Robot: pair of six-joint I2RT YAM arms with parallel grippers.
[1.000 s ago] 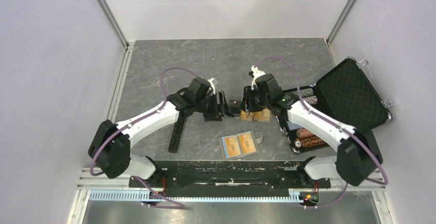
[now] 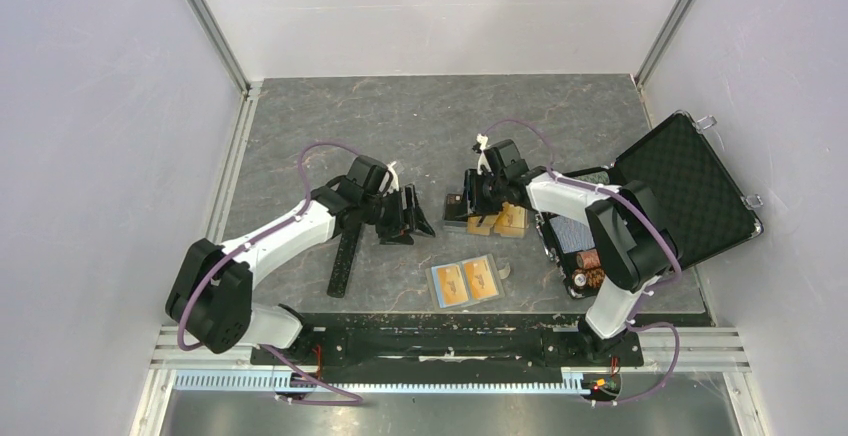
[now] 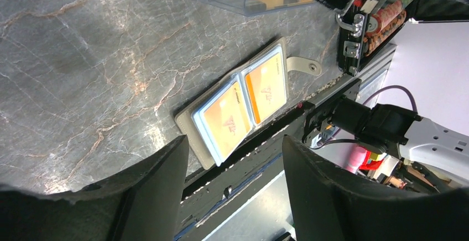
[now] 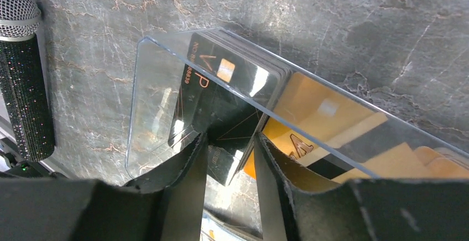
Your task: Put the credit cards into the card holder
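The open card holder [image 3: 185,116] lies flat on the table, with orange cards [image 3: 269,89] showing in both of its pockets. Behind it stands a clear box [image 4: 138,69] with a stack of black cards [image 4: 221,108] at one end and orange cards [image 4: 293,141] beside them. My right gripper is at the box, part open, its fingertips around the lower edge of the black stack. Whether they touch a card cannot be told. Left of the box, above the table, my left gripper [image 2: 425,221] stands open with nothing between its fingers.
An open black case [image 2: 690,186] with chip rolls stands at the right, partly under the right arm. A black microphone [image 4: 25,97] lies to the left, near the left arm. The back of the table is clear.
My right gripper has shifted slightly left over the box, its arm swinging inward. The left gripper has drawn back a little to the left. The card holder has not moved.
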